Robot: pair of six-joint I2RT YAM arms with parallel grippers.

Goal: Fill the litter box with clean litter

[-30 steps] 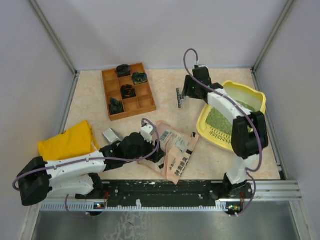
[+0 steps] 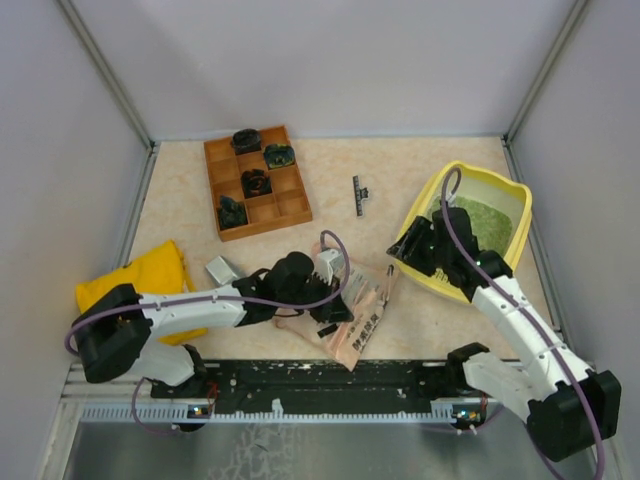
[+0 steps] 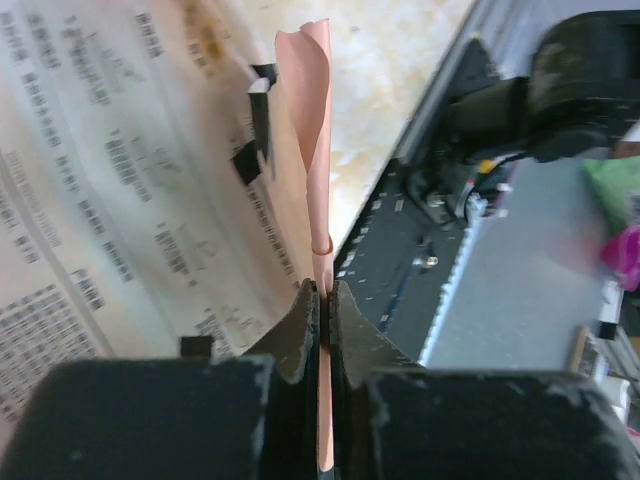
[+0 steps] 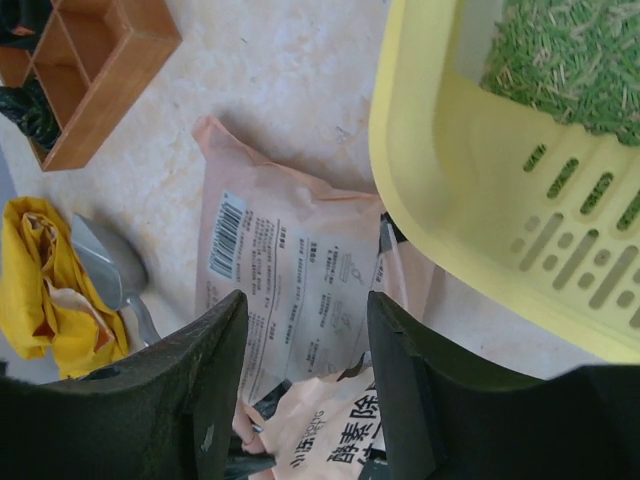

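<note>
The litter bag (image 2: 372, 305), a flat pinkish pack with black print, lies at the front middle of the table. In the left wrist view, a folded pink edge of the bag (image 3: 317, 150) runs between the closed fingers of my left gripper. My right gripper is open with nothing between its fingers, above the bag's far part (image 4: 300, 250) and left of the litter box. The yellow litter box (image 2: 455, 166) stands at the right, with green granular litter (image 2: 487, 222) in it; my right arm covers part of it.
A brown compartment tray (image 2: 263, 211) holding dark bundles is at the back left. A grey scoop (image 4: 105, 260) lies near a yellow cloth (image 2: 140, 280) on the left. A small black brush-like tool (image 2: 358, 195) lies at the back middle, with bare table around it.
My right gripper has come forward from the back middle to beside the box's near left edge. My left gripper has moved a little right and forward over the bag.
</note>
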